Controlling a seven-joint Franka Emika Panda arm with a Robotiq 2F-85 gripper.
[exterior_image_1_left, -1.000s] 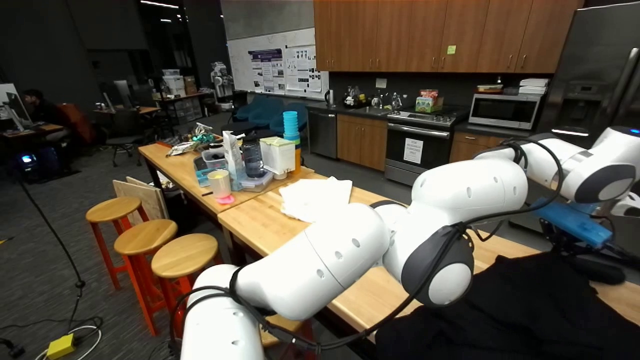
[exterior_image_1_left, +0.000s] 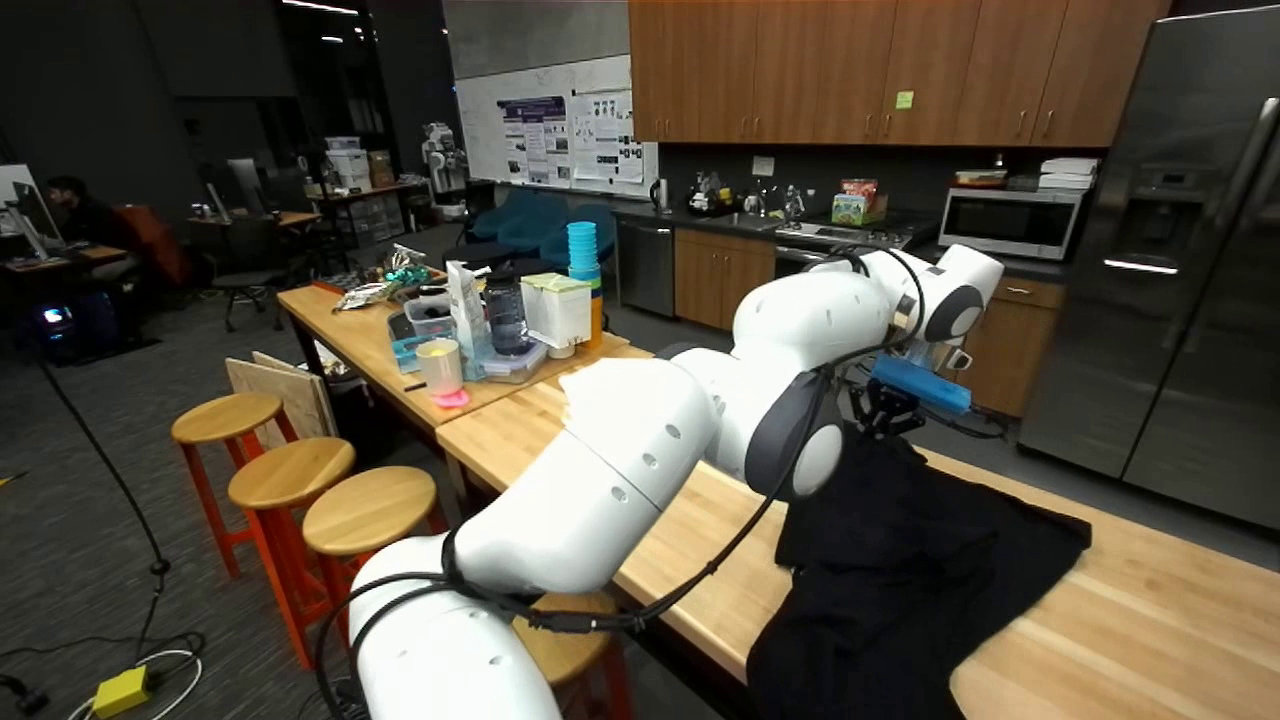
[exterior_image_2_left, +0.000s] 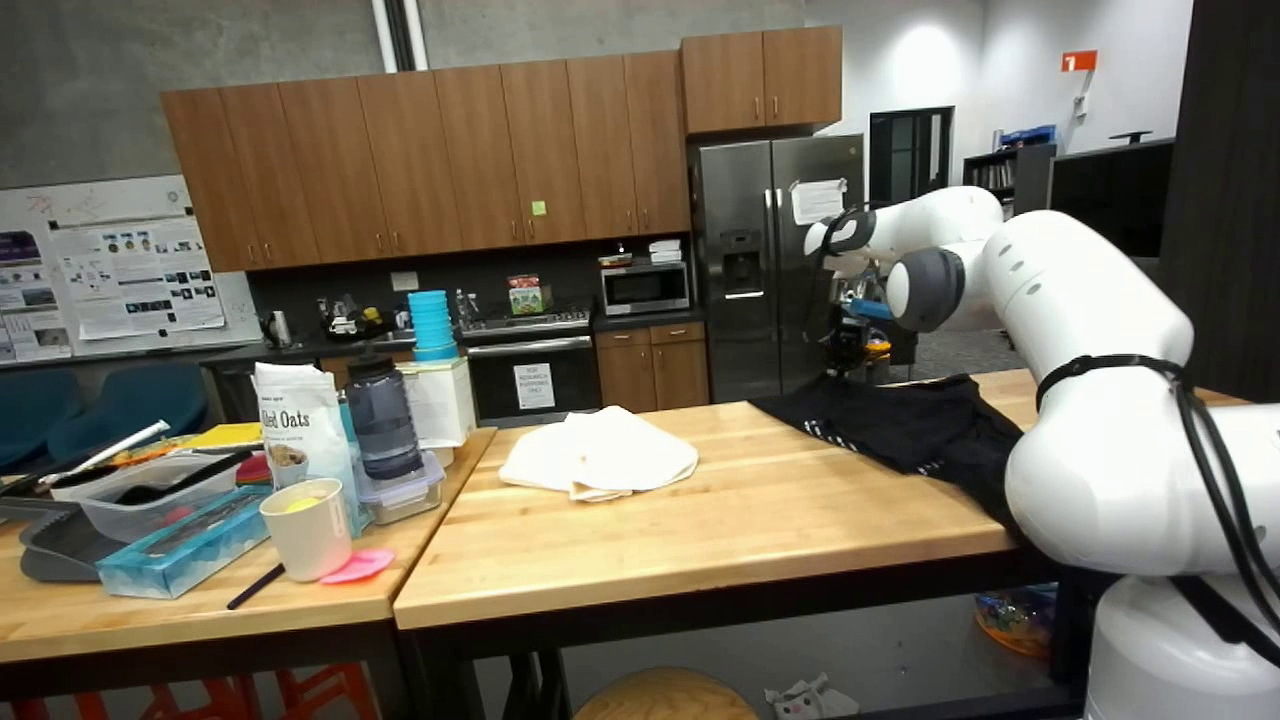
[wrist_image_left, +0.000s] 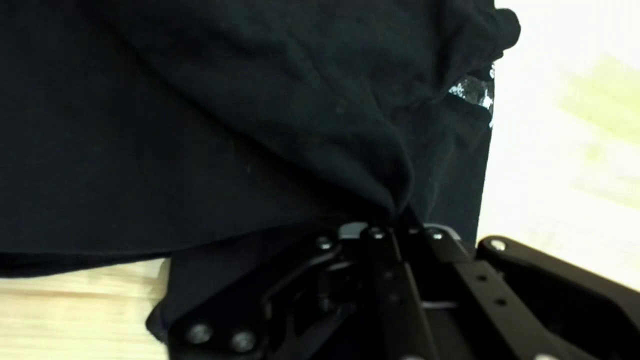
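A black cloth garment (exterior_image_1_left: 924, 552) lies spread over the right part of the wooden table, one part of it drawn up to my gripper (exterior_image_1_left: 885, 420) at the table's far side. In the wrist view the gripper is shut, with a raised fold of the black garment (wrist_image_left: 288, 120) pinched at its fingertips. Small white print shows on the garment near its right edge there. From the other side, the garment (exterior_image_2_left: 900, 420) runs from below the gripper (exterior_image_2_left: 846, 366) toward the near edge. The arm hides part of it.
A folded white cloth (exterior_image_2_left: 600, 454) lies on the table's left part, with bare wood (exterior_image_2_left: 672, 516) between it and the garment. The adjoining table holds a mug (exterior_image_2_left: 307, 528), a dark bottle (exterior_image_2_left: 381, 420) and several containers. Stools (exterior_image_1_left: 372, 510) stand along the near side.
My arm has swung left in exterior view 1, and the gripper has dragged the black garment left along the table.
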